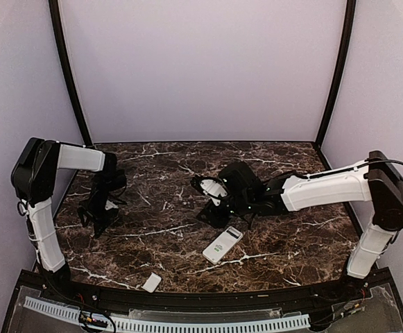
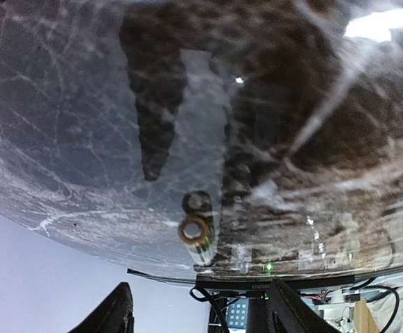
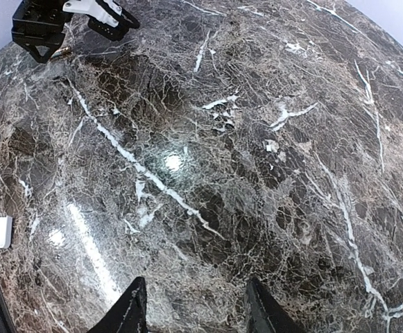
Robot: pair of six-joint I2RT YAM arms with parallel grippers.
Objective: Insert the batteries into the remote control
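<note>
The white remote control (image 1: 223,244) lies on the marble table, its battery slot side facing up. Just behind it, my right gripper (image 1: 207,215) hovers open; in the right wrist view its fingers (image 3: 133,305) have nothing between them. At the table's left side is my left gripper (image 1: 90,225), pointing low. In the left wrist view a battery (image 2: 195,232) lies on the table with a copper-coloured end towards the camera. My left fingers (image 2: 123,305) stand apart on either side of its line in that view, not touching it. From the top, that arm hides the battery.
A small white cover (image 1: 152,282) lies near the table's front edge, left of the remote. The table's middle and back (image 1: 222,149) are clear. White walls close in the sides and back.
</note>
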